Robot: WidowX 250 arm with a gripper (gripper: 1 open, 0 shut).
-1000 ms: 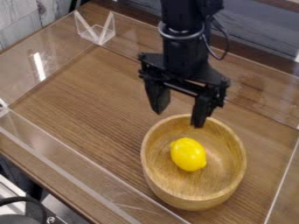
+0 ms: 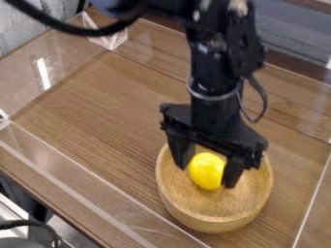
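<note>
My black gripper (image 2: 206, 145) is open, its fingers reaching down on both sides over a wooden bowl (image 2: 218, 211) at the lower right of the camera view. A yellow object (image 2: 206, 173) lies in the bowl, between and just below the fingertips, partly behind them. Whether the fingers touch it I cannot tell.
The wooden table (image 2: 77, 126) is largely clear to the left. A small white wire-like object (image 2: 107, 35) stands at the back left, partly behind a cable. A raised edge runs along the back right.
The gripper has moved down and toward the front, into the bowl area over the yellow object. The bowl and yellow object have not visibly moved.
</note>
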